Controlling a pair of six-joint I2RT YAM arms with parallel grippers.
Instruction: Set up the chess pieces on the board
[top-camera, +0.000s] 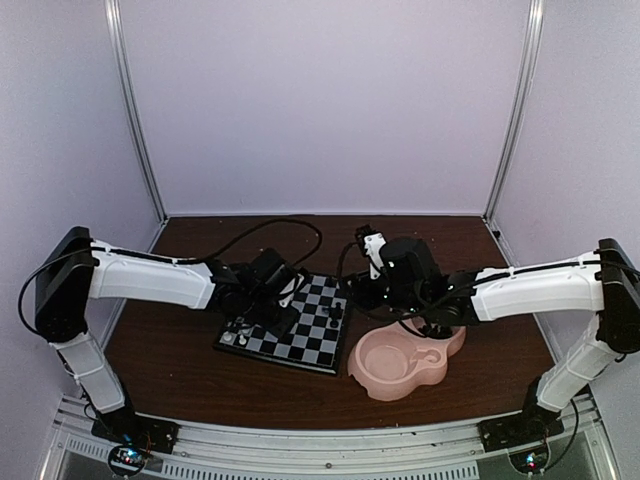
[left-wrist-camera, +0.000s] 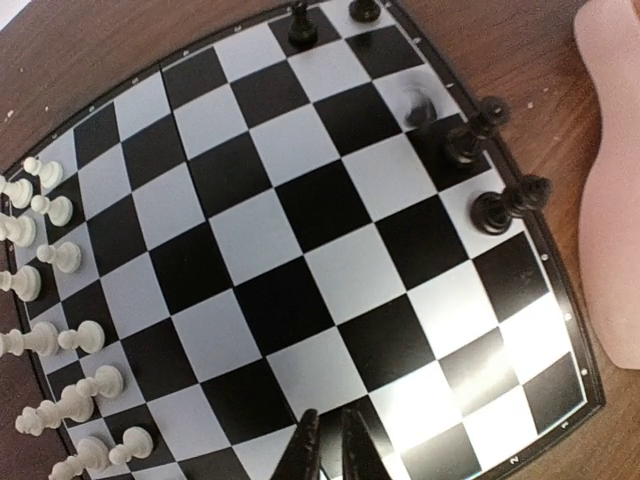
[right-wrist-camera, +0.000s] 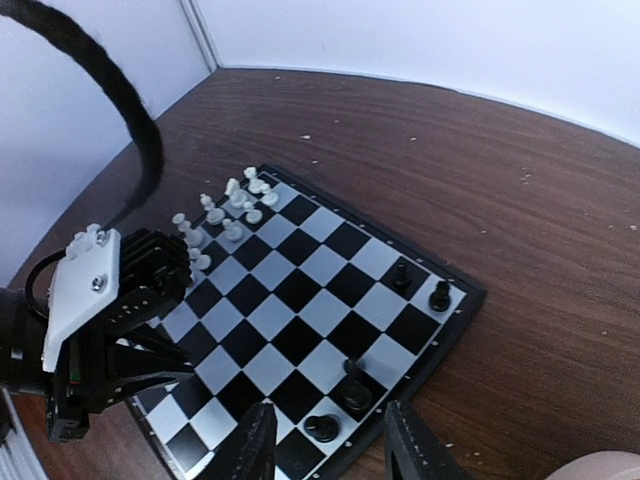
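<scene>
The chessboard (left-wrist-camera: 260, 235) lies between the arms. My left gripper is low over it, fingers nearly together and no piece visible between them. The right gripper stands open and empty. Near the board's right edge, in the left wrist view, are two tall black pieces, one (left-wrist-camera: 472, 140) beside another (left-wrist-camera: 505, 205). A blurred dark shape (left-wrist-camera: 418, 105) shows on a white square close by; I cannot tell surely what it is. A black pawn (left-wrist-camera: 302, 28) and a black piece (left-wrist-camera: 365, 10) stand at the far corner. White pieces (left-wrist-camera: 80, 335) line the left side.
The pink tray (top-camera: 392, 386) sits right of the board, close to its edge. The board's middle squares are bare. Open table lies behind and to the right of the board. The left gripper reaches over the board in the right wrist view.
</scene>
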